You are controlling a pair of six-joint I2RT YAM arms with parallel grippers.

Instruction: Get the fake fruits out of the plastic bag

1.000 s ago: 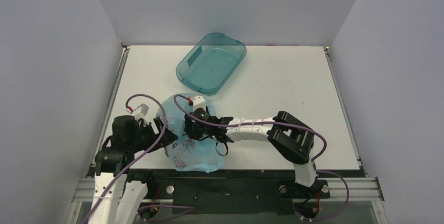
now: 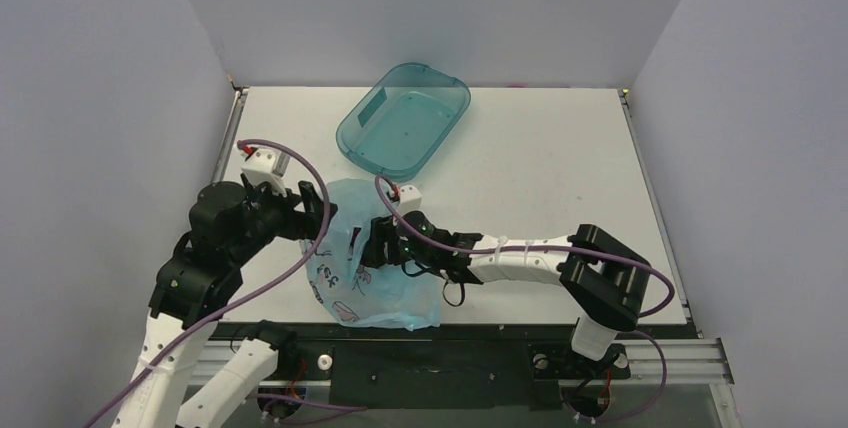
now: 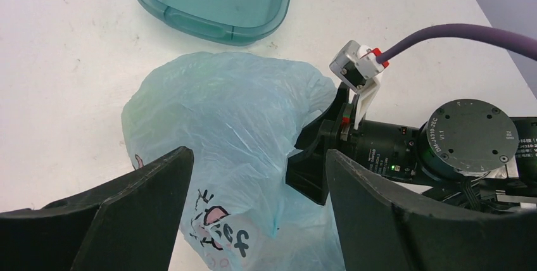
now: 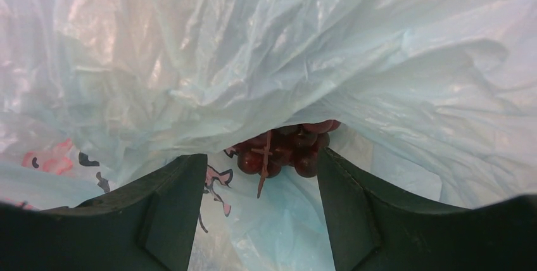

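A pale blue plastic bag (image 2: 385,293) with printed drawings lies crumpled on the table, and it fills much of the left wrist view. Dark red fake grapes (image 4: 284,154) with a brown stem show inside it in the right wrist view, partly covered by a fold of plastic. My right gripper is at the bag, its fingers open on either side of the grapes with a gap to them. Above the bag's left part, my left gripper stands open with nothing between its fingers. Any other fruit is hidden by the bag.
An empty teal tray (image 2: 405,128) stands at the back of the table, behind the bag. The right half of the white table (image 2: 560,158) is clear. Close to the right gripper, the left one has little room on that side.
My left gripper has moved up and back, away from the bag's front. The right gripper has shifted slightly to the right. The bag's folds have changed shape.
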